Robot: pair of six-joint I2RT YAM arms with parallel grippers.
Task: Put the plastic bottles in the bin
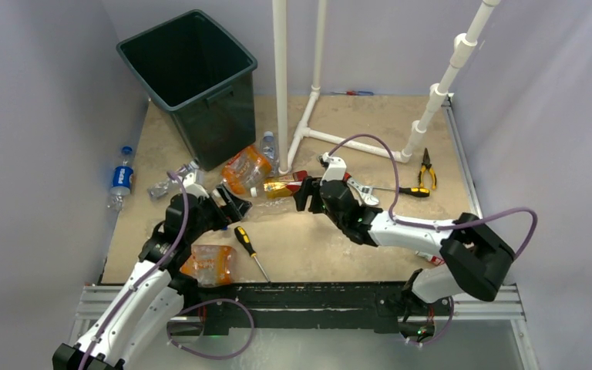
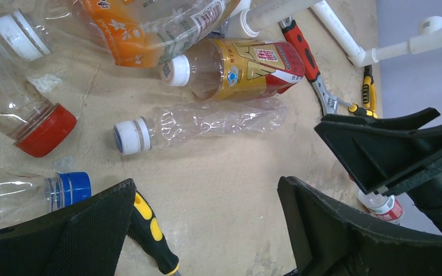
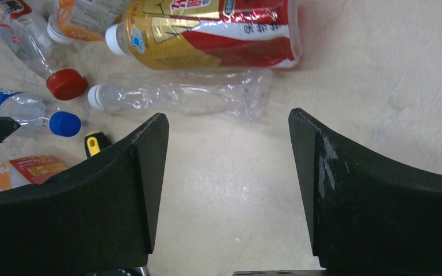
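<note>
The dark green bin [image 1: 216, 123] stands at the back left. Plastic bottles lie in front of and beside it: a red-and-gold labelled bottle [image 3: 218, 40], a clear crumpled bottle [image 3: 178, 92], an orange-label bottle [image 1: 208, 264], a blue-label bottle [image 1: 121, 179] and others. My left gripper hangs open over the bottles, nothing between its fingers. My right gripper is open, pointing down just to the right of the red-and-gold and clear bottles, empty.
Screwdrivers [image 1: 247, 248], a red-handled wrench [image 2: 302, 49] and pliers [image 1: 429, 173] lie about. White pipe framework [image 1: 281, 92] rises behind the bottles. The front middle of the board is fairly clear.
</note>
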